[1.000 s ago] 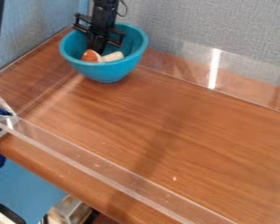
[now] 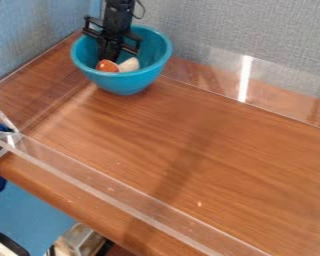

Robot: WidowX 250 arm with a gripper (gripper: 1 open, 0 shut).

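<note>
A turquoise bowl (image 2: 140, 81) sits at the back left corner of the wooden table. Inside it lie an orange item (image 2: 107, 66) and a pale, cream-coloured piece (image 2: 128, 65). The black gripper (image 2: 112, 49) reaches down into the bowl from above, just over these items at the back of the bowl. Its fingertips are partly hidden, and nothing can be made out between them.
The wooden surface (image 2: 203, 170) is clear across the middle and right, bounded by transparent plastic walls. Blue objects and clutter lie outside the wall at the lower left.
The gripper has shifted slightly within the bowl, and the orange and pale items show a little differently beneath it. The bowl stays in about the same place.
</note>
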